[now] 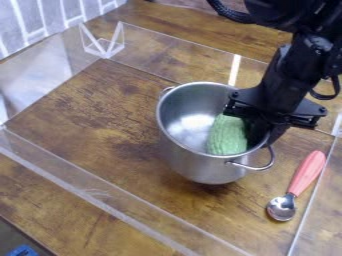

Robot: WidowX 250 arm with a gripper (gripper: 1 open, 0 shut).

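A steel pot [186,150] with two loop handles stands in the middle of the wooden surface. A green textured object [225,137] lies inside it, against the right side. My black gripper [251,124] reaches down into the pot's right rim beside the green object. Its fingertips are hidden or too dark to make out, so I cannot see what is between them.
A spoon [281,207] with a pink handle lies right of the pot. Clear plastic walls [40,75] border the area. The wooden surface at left is bare.
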